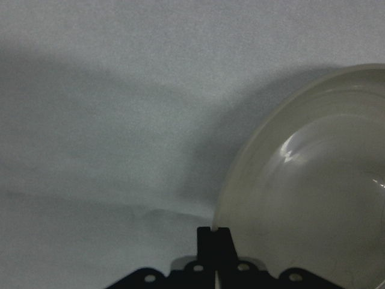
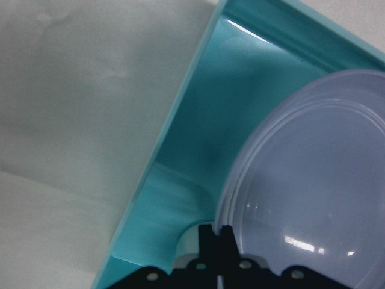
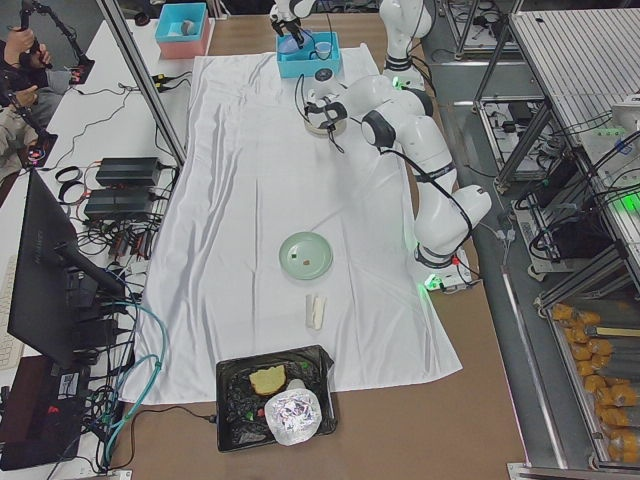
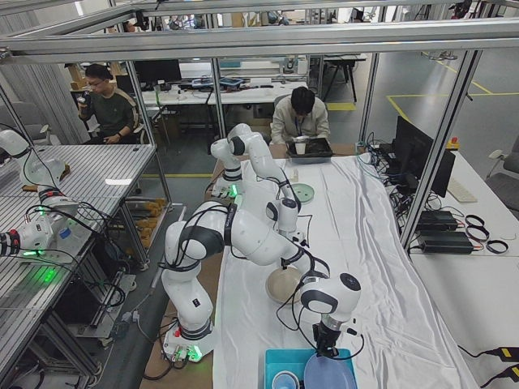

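My left gripper is shut on the rim of a beige bowl (image 1: pixel 319 186); in the camera right view the bowl (image 4: pixel 280 288) rests on or just above the white cloth, partly behind the arm. My right gripper is shut on the rim of a translucent blue plate (image 2: pixel 307 180), which is in or just over a teal bin (image 2: pixel 186 120). In the camera right view the bin (image 4: pixel 276 365) is at the near edge, with a small round container (image 4: pixel 285 382) beside the plate.
A green plate (image 3: pixel 305 255) and white strips (image 3: pixel 315 312) lie on the cloth. A black tray (image 3: pixel 240 400) with bread and a foil-covered item stands at the far end. The cloth's middle is largely clear.
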